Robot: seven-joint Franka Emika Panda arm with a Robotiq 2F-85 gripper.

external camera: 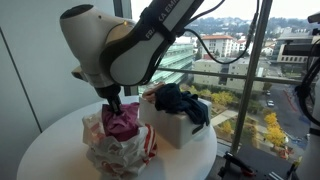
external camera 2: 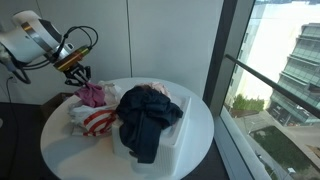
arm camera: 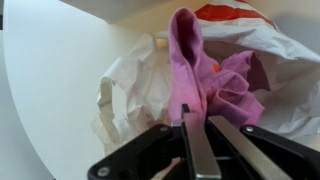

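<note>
Pink cloth (arm camera: 186,70) runs up between the fingers of my gripper, which is shut on it in the wrist view. The rest of the pink cloth (external camera: 122,122) bunches over a crumpled white plastic bag (external camera: 118,157) with red stripes, directly below the gripper (external camera: 113,102). From the other side, the gripper (external camera 2: 84,78) is just above the pink cloth (external camera 2: 92,95), at the bag's top. The cloth's lower part still touches the bag (external camera 2: 98,122); how much lies inside is hidden.
Beside the bag stands a white bin (external camera: 178,130), with dark blue clothing (external camera: 180,103) draped over its rim and a pale pinkish cloth showing behind. Both rest on a round white table (external camera: 50,150), which is bare on the left. A window borders the table.
</note>
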